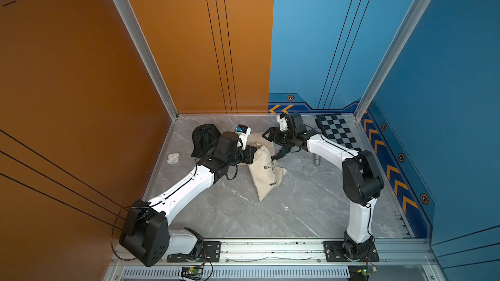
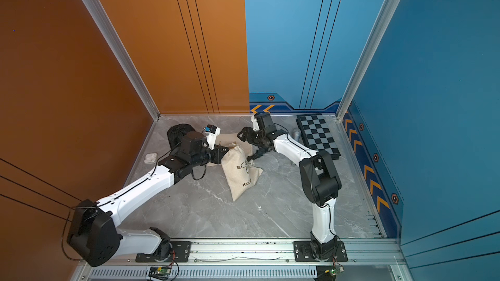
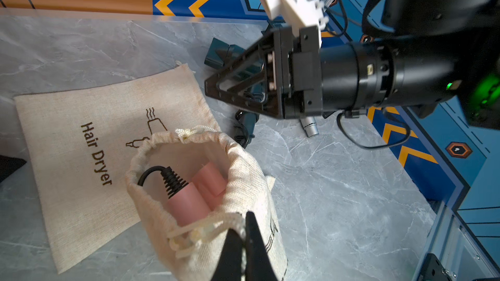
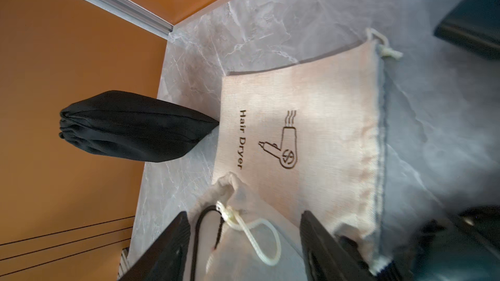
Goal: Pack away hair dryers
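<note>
An upright cream drawstring bag (image 1: 264, 176) printed with lettering holds a pink hair dryer with black cord (image 3: 187, 204), seen inside its mouth in the left wrist view. My left gripper is shut on this bag's rim and white drawstring. My right gripper stands open above and behind the bag's mouth, its drawstring loop between the fingers but not held. A second cream "Hair Dryer" bag (image 4: 297, 104) lies flat behind. Dark green hair dryer parts (image 3: 218, 52) lie to its right, partly hidden by the right arm.
A black pouch (image 1: 204, 135) lies back left, a small white object (image 1: 173, 158) at far left. A checkered board (image 1: 336, 130) lies back right, a grey cylinder (image 1: 316, 158) near it. The front of the floor is clear.
</note>
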